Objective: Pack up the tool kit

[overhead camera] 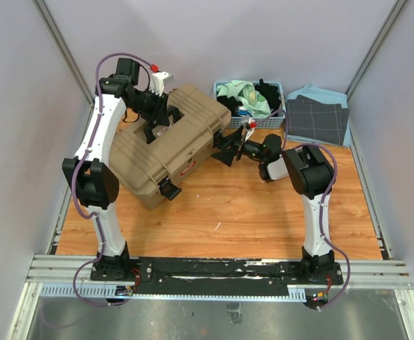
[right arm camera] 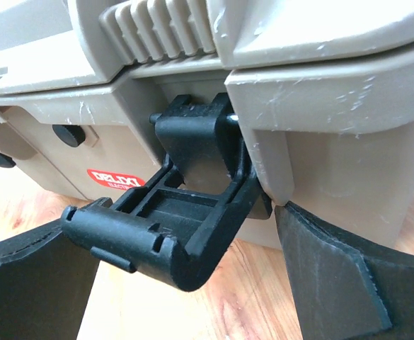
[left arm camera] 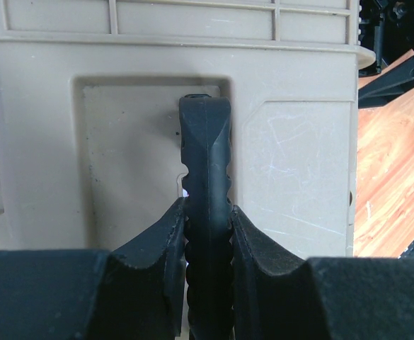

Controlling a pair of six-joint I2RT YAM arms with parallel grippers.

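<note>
A tan tool case (overhead camera: 168, 145) lies with its lid down on the left of the table. In the left wrist view my left gripper has its fingers closed around the black carry handle (left arm camera: 207, 149) on the lid. At the case's right front, my right gripper (overhead camera: 224, 149) stands open. Its fingers are on either side of a black latch (right arm camera: 171, 205), which hangs swung outward from the case wall, with nothing gripped. A second black latch (overhead camera: 169, 188), nearer the table's front, also sticks outward.
Behind the right gripper stands a blue basket (overhead camera: 269, 122) filled with cloths. A dark checked cloth (overhead camera: 316, 118) on light blue fabric lies at the back right. Bare wood table (overhead camera: 256, 219) shows at front centre and right.
</note>
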